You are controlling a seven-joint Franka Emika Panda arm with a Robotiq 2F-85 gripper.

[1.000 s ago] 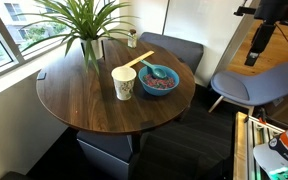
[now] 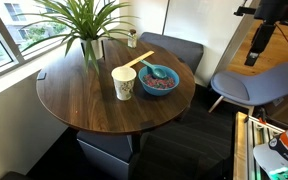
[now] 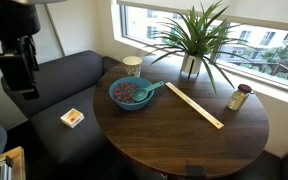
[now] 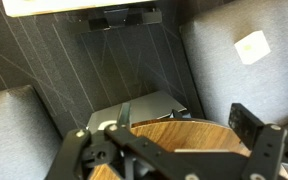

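Note:
On the round brown table (image 2: pixel 84 112) stands a patterned paper cup (image 2: pixel 124 84). Beside it, a blue bowl (image 3: pixel 119 100) holds dark reddish pieces, with a teal spoon (image 3: pixel 147 90) lying across its rim. My gripper is open in the wrist view, its two dark fingers wide apart and nothing between them. Below them show the table's edge and the floor. In both exterior views the arm is high and well off to the side of the table, partly cut off by the frame; the bowl and cup are clear of it.
A flat wooden strip (image 3: pixel 195 105) lies near the bowl. A potted plant (image 3: pixel 191 62) and a small jar (image 3: pixel 239 97) stand farther along the table. Grey chairs (image 2: pixel 254 84) surround it, one bearing a small white box (image 3: pixel 72 118). Much of the tabletop is bare.

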